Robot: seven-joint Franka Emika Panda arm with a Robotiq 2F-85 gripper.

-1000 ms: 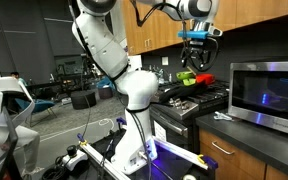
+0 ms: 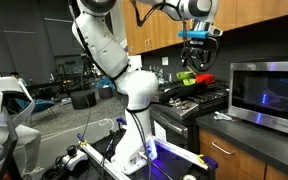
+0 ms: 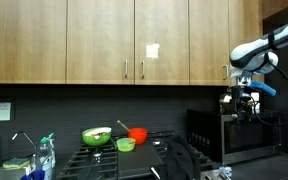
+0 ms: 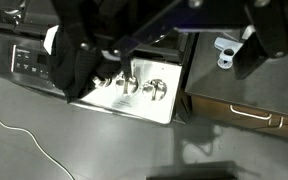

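Note:
High over the front edge of the stove and counter, my gripper (image 2: 198, 66) hangs pointing down, clear of everything. The wrist view shows its two dark fingers wide apart at the top, with nothing gripped between them. On the stove stand a green pan (image 3: 96, 135) with pale contents, a red pot (image 3: 137, 134) and a small light green bowl (image 3: 126, 144); the red pot also shows beyond my gripper in exterior view 1. A dark cloth (image 4: 82, 65) drapes over the stove front beside the knobs (image 4: 159, 89).
A microwave (image 2: 268, 94) occupies the counter right of the stove. Small pale items (image 4: 227, 50) lie on the counter near the stove's edge. Cabinets (image 3: 164, 58) hang above. A soap bottle (image 3: 46, 158) stands by the sink at left. The grey floor ahead of the stove looks open.

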